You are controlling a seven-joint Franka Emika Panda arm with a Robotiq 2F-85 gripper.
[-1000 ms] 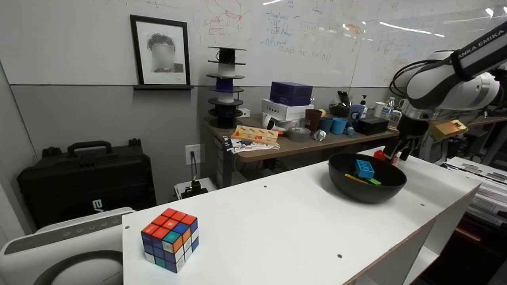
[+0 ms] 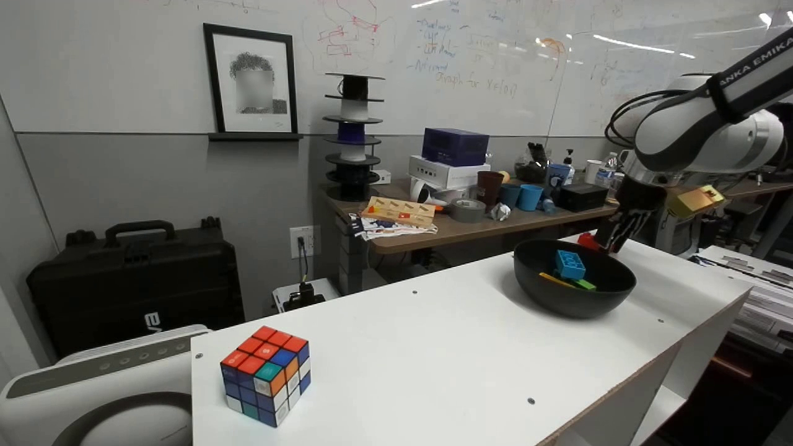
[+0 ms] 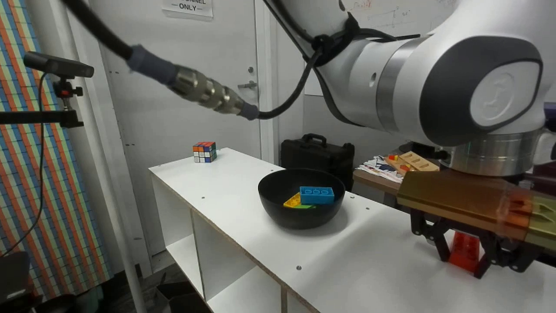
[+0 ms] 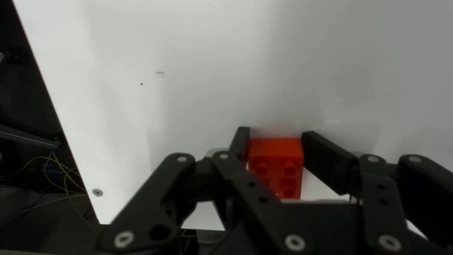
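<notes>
A red block (image 4: 278, 159) with round studs sits between the fingertips of my gripper, which is shut on it in the wrist view. In exterior view 2 the red block (image 3: 464, 252) shows between the dark fingers, close over the white table; whether it touches the surface I cannot tell. From exterior view 1, my gripper (image 2: 609, 236) is behind the black bowl (image 2: 572, 297), and part of the red block (image 2: 588, 240) peeks out. Inside the bowl (image 3: 299, 216) lie a blue block (image 3: 316, 195), a yellow piece (image 3: 293, 200) and a green piece (image 3: 305, 206).
A Rubik's cube (image 2: 266, 375) stands at the far end of the white table (image 2: 416, 357). Between cube and bowl the tabletop is bare. A side desk (image 2: 416, 239) with cups and boxes runs along the wall behind.
My gripper has shifted slightly to the left in exterior view 1, and its fingers appear closer together. The red block has also moved a little left. Bowl and cube are unchanged.
</notes>
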